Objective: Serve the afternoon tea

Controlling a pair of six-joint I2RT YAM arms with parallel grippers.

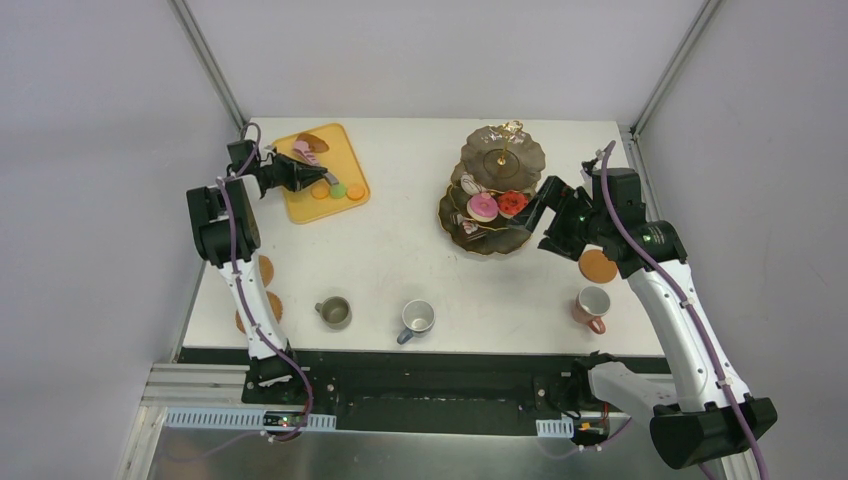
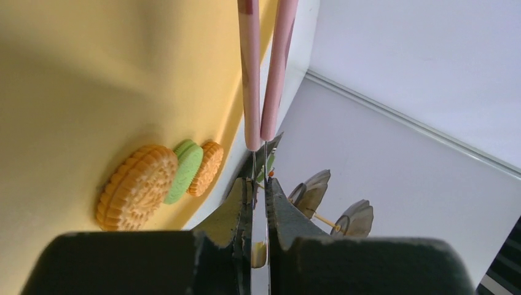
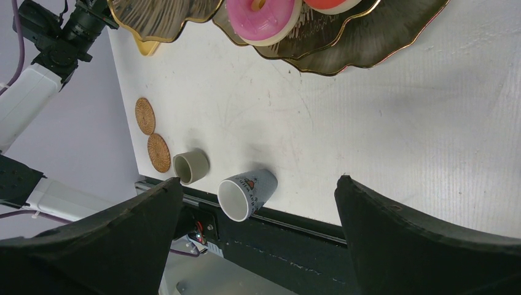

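Observation:
My left gripper (image 1: pixel 324 174) is over the yellow tray (image 1: pixel 350 203), shut on the tongs (image 2: pixel 250 86). Their pink handles stretch up past the fingers in the left wrist view, and a grey metal end (image 1: pixel 331 179) shows from above. Below lie a green macaron (image 2: pixel 184 172) and two orange cookies (image 2: pixel 138 187). On the dark tiered stand (image 1: pixel 483 242), at the table's right half, are a pink donut (image 1: pixel 482 207), a red one (image 1: pixel 512 203) and a striped one (image 1: pixel 472 184). Open and empty, my right gripper hangs just right of this stand.
A grey-green cup (image 1: pixel 335 313) and a white mug (image 1: pixel 418 317) stand near the front edge. At the right are a pink-brown mug (image 1: pixel 592 305) and a round coaster (image 1: pixel 597 266). Bare tabletop separates tray and stand.

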